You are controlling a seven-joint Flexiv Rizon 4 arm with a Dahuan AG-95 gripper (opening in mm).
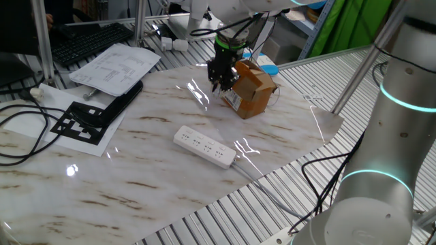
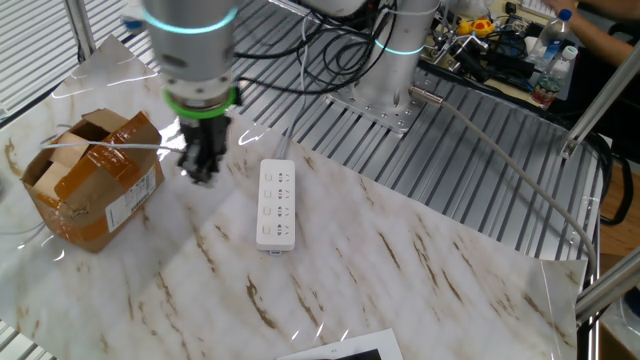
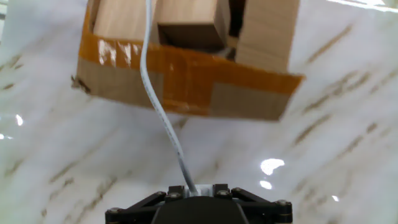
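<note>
My gripper is shut on the end of a white cable (image 3: 153, 93), with a pale piece, perhaps its plug, partly visible between the fingers. From there the cable runs up into an open cardboard box (image 3: 118, 79) with orange tape. Exterior view 2 shows the cable (image 2: 112, 145) stretched from the box (image 2: 85, 195) across to the gripper (image 2: 200, 178), which hangs above the table beside the box. A white power strip (image 2: 276, 205) lies flat on the marbled surface; its sockets face up. In exterior view 1 the strip (image 1: 204, 147) is nearer the camera than the gripper (image 1: 216, 87).
Papers (image 1: 114, 69), a black stand-like object (image 1: 109, 105) and a printed marker sheet (image 1: 82, 126) occupy the left side in exterior view 1. The strip's grey cord (image 1: 272, 196) crosses the table edge. Between box and strip the surface is clear.
</note>
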